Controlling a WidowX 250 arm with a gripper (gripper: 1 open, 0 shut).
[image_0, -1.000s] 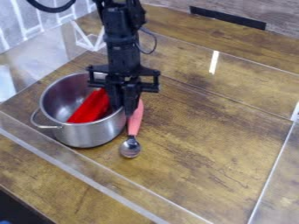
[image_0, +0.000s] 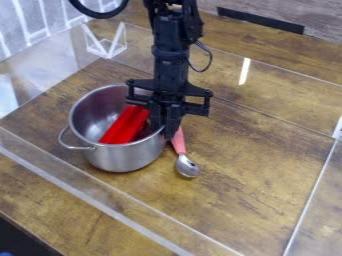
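Note:
A steel pot (image_0: 104, 150) with a wire handle sits on the wooden table, holding a long red object (image_0: 126, 130). My black gripper (image_0: 166, 124) is low over the pot's right rim; its fingertips are hard to make out against the dark body. A spoon (image_0: 187, 164) with a pink handle lies just right of the pot, the upper part of its handle hidden behind the gripper.
The wooden table (image_0: 261, 140) is clear to the right and at the back. A clear plastic sheet or edge runs along the left side.
The pot has shifted slightly right, and the spoon has moved right, its bowl higher in view and turned. The gripper has moved a little right with the pot, still at the rim.

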